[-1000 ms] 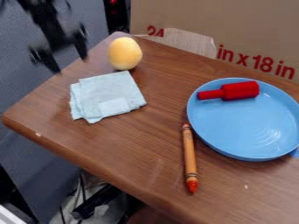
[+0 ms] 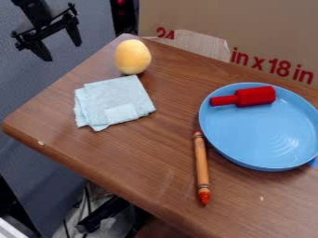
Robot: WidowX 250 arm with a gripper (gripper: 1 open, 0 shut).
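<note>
My black gripper point(image 2: 59, 46) is at the upper left, raised off the table's edge with its fingers apart and nothing between them. A folded pale cloth point(image 2: 114, 102) lies on the left part of the wooden table, with a round yellow object point(image 2: 132, 58) behind it. A blue plate point(image 2: 265, 138) on the right holds a red cylinder with a handle point(image 2: 254, 96). An orange crayon point(image 2: 202, 169) with a red tip lies beside the plate.
A large cardboard box point(image 2: 230, 35) stands along the back. The wooden table point(image 2: 130, 163) is bare at the front left and between the cloth and the crayon.
My gripper is now higher and further left than it was about a second ago. The objects on the table look unmoved.
</note>
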